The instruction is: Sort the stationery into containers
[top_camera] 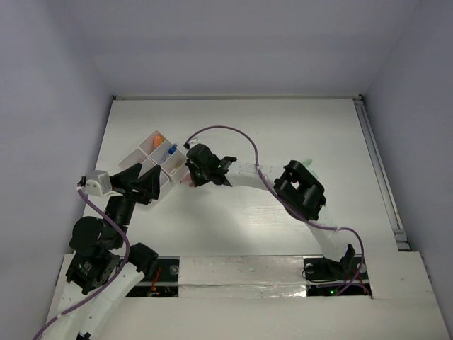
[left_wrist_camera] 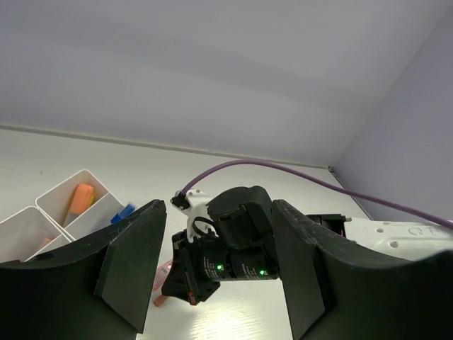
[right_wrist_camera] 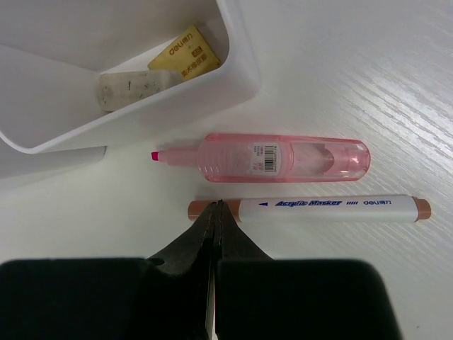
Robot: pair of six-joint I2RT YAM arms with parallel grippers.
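Note:
A brown-capped white acrylic marker (right_wrist_camera: 325, 210) lies flat on the table in the right wrist view. My right gripper is shut with nothing between its fingers; its tips overlap the marker's brown cap in that view, and the marker is outside them. A pink translucent highlighter (right_wrist_camera: 283, 157) lies just beyond, roughly parallel to it. Beside them, a white compartment box (right_wrist_camera: 163, 99) holds a whitish eraser (right_wrist_camera: 131, 89) and a yellow one (right_wrist_camera: 187, 53). My left gripper stands open and empty, well apart from the table items.
Other compartments of the box show an orange item (left_wrist_camera: 82, 200) and a blue item (top_camera: 173, 149). Something green (top_camera: 307, 162) lies partly behind the right arm. The table's (top_camera: 283, 120) back and centre are largely clear.

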